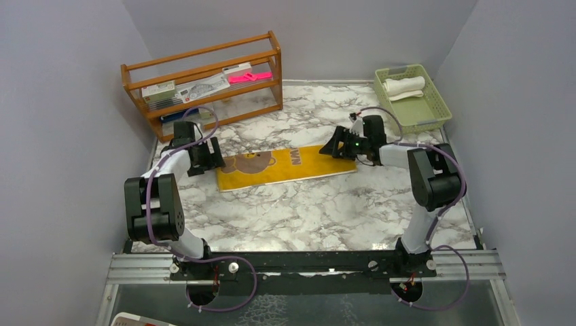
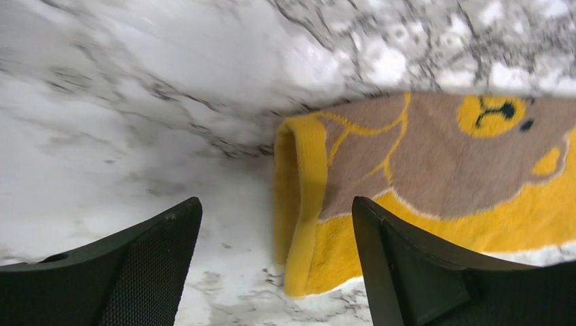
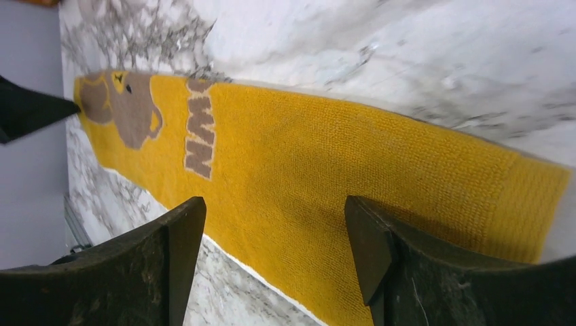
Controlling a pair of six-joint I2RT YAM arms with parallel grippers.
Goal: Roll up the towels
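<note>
A yellow towel [image 1: 272, 168] with a brown bear design and brown lettering lies as a long folded strip across the middle of the marble table. In the left wrist view its left end [image 2: 311, 183] shows a fold, with layers slightly parted. My left gripper stands open over that end, fingers wide apart, nothing held. At the towel's right end is my right gripper. Its fingers [image 3: 387, 251] are spread above the cloth, with towel visible in the gap but not pinched.
A green basket [image 1: 435, 122] with a rolled white towel [image 1: 404, 85] stands at the back right. The wooden rack [image 1: 275, 68] at the back left holds boxes and a pink item. In front of the towel the table [image 1: 285, 217] is clear.
</note>
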